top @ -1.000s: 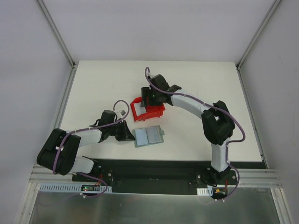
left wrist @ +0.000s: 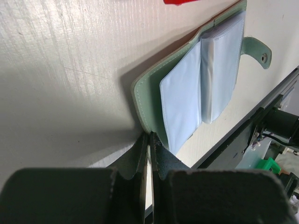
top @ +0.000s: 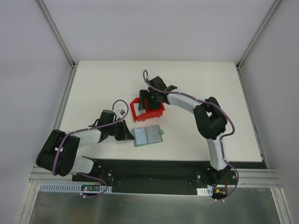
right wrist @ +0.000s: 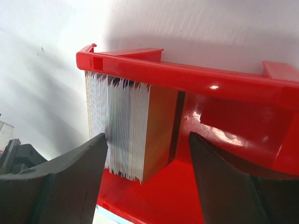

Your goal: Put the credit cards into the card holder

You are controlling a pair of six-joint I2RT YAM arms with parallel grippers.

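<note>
A pale green card holder (top: 161,138) lies spread on the table, with clear sleeves (left wrist: 181,95) showing inside. My left gripper is shut, its tips at the near edge of the cover; whether the thin edge is pinched between them is hidden. Inside the red basket (top: 163,110), a packed row of cards (right wrist: 125,128) stands on edge at one end. Over the basket, my right gripper is open: one finger (right wrist: 96,151) overlaps the cards' near side, and the other is apart from them, over the empty red floor.
The basket's raised rim (right wrist: 187,79) runs just past the cards and is close to my right fingers. The holder's strap (left wrist: 257,52) sticks out at its far side. White table (top: 210,79) is bare behind and to the right.
My right gripper has shifted slightly left and toward the front over the basket, and its arm's elbow has swung left. The left gripper and card holder look nearly unchanged.
</note>
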